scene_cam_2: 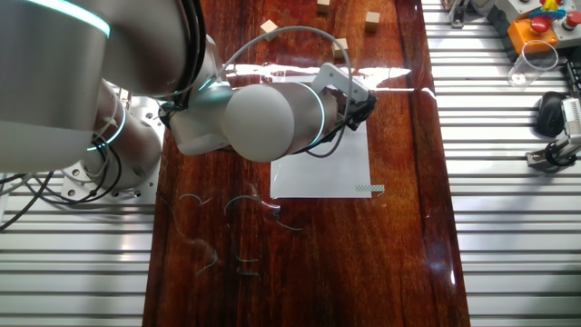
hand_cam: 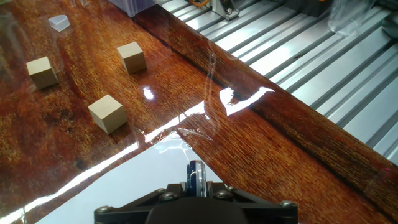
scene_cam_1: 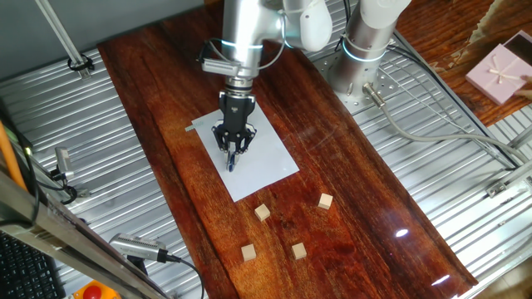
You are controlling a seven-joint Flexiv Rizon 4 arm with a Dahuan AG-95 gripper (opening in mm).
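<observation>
My gripper (scene_cam_1: 232, 153) points down over a white sheet of paper (scene_cam_1: 270, 170) on the dark wooden table. It is shut on a slim dark blue and silver object (hand_cam: 196, 177), probably a pen or marker. That object stands about upright at the bottom middle of the wrist view. Its lower tip is hidden there, so contact with the paper cannot be told. No drawn mark shows on the visible paper. In exterior view 2 the arm covers the gripper.
Several small wooden cubes lie beyond the paper: a near cube (scene_cam_1: 263, 213), a right cube (scene_cam_1: 325, 201), and others farther out. A small checkered strip (scene_cam_2: 369, 188) lies at one paper corner. Past the table edge are metal slats (scene_cam_1: 91, 158). A pink box (scene_cam_1: 499, 75) sits far right.
</observation>
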